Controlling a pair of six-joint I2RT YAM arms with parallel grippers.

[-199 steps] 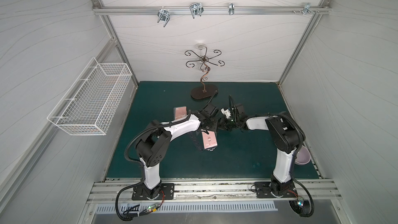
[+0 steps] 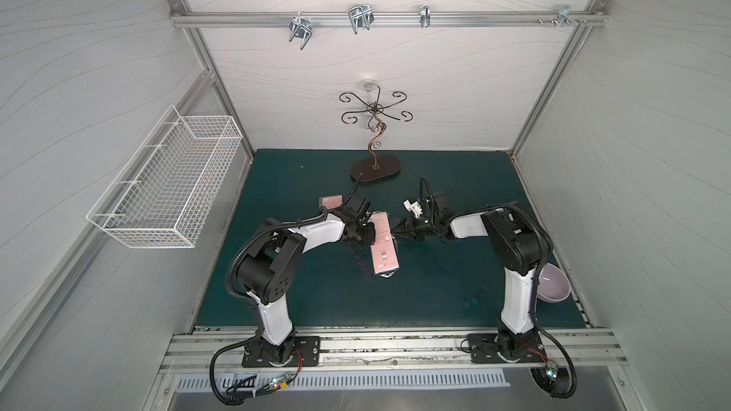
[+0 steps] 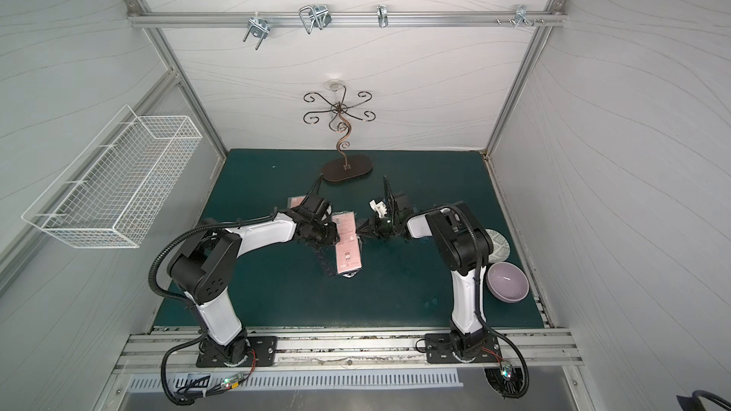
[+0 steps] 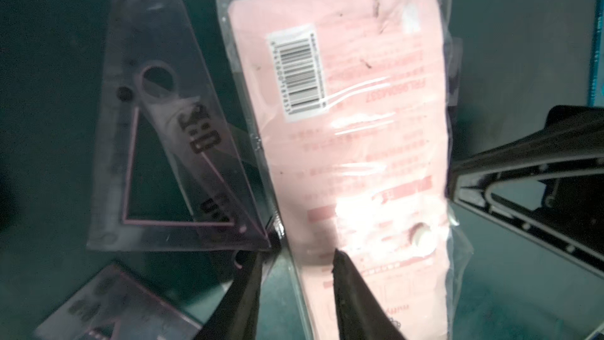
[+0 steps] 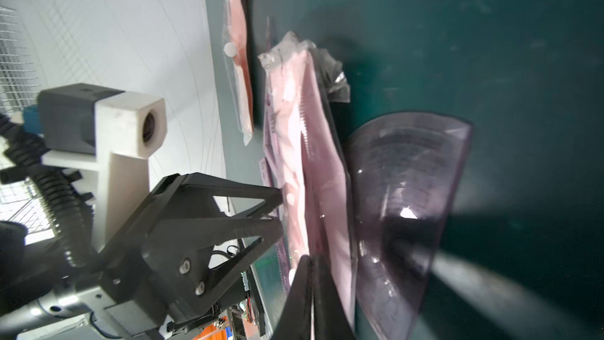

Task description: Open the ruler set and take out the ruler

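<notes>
A pink ruler-set pouch [image 2: 385, 257] in clear film lies on the table between my arms. My left gripper stands part open over the pouch's left side, nothing visible between its fingers. My right gripper is at the opposite long side, its fingertips close together with a narrow gap. Whether the pouch's edge is between them cannot be told. The pouch [image 5: 327, 207] gapes along this side in the right wrist view. Outside it lie a clear triangle [image 4: 103, 182], another clear piece [image 4: 119, 308] and a clear protractor [image 5: 405, 170].
A second pink packet [image 2: 331, 201] lies behind the left arm. At the back stands a scrolled metal stand [image 2: 375, 169]. A pink bowl [image 3: 508, 282] and a patterned plate [image 3: 498, 246] sit at the right edge. The front of the table is clear.
My left gripper moved left, off the pouch's middle, uncovering its upper part. The right arm and the pouch have barely moved.
</notes>
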